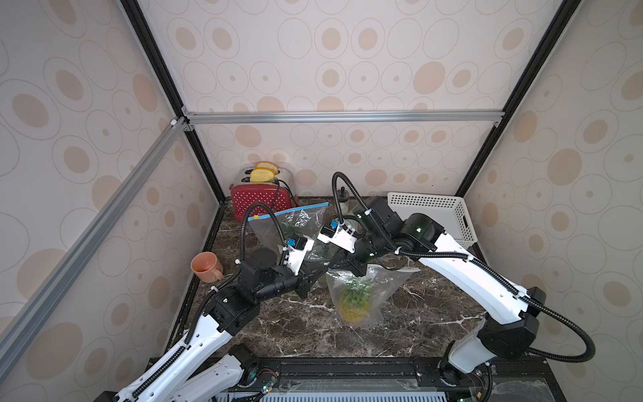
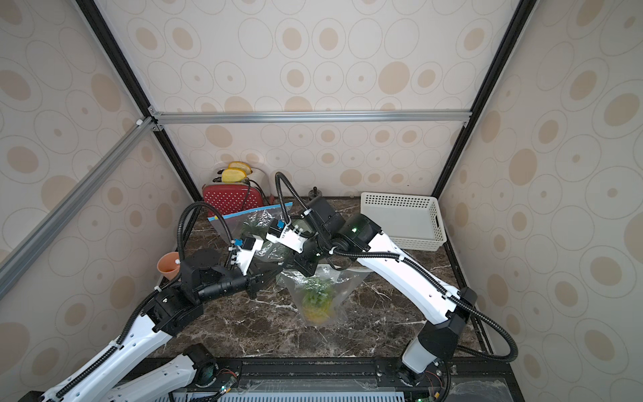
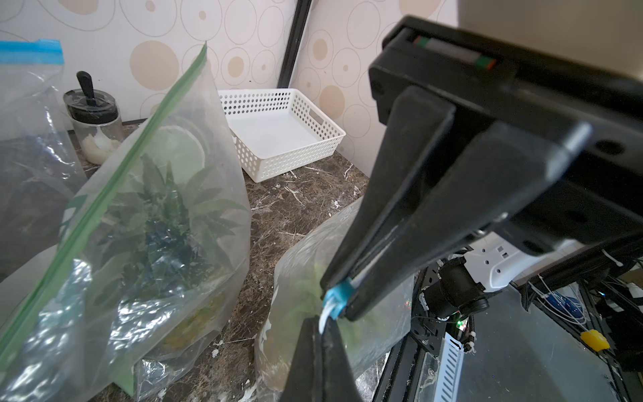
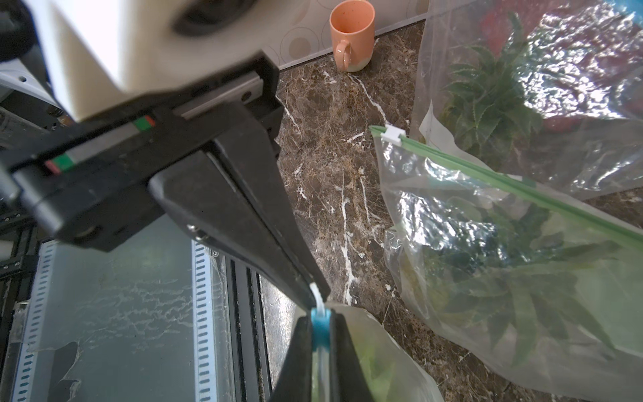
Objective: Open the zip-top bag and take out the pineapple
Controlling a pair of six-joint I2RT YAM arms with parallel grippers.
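A zip bag with pineapple point(image 1: 356, 305) hangs at the front centre, its blue-and-white zip top point(image 3: 338, 296) up between my grippers. My right gripper is shut on that zip top. My left gripper is shut at the same zip end, tips meeting the thin white strip; whether it grips it is hard to tell. A green-zip bag point(image 4: 502, 281) with a pineapple stands behind, beside a blue-zip bag point(image 1: 294, 217) with similar leaves.
A red dotted toaster point(image 1: 258, 199) stands at the back left, a jar point(image 3: 93, 134) at the back centre and a white basket point(image 2: 402, 221) at the back right. A peach mug point(image 4: 351, 37) sits at the left edge. Bare counter lies at the front.
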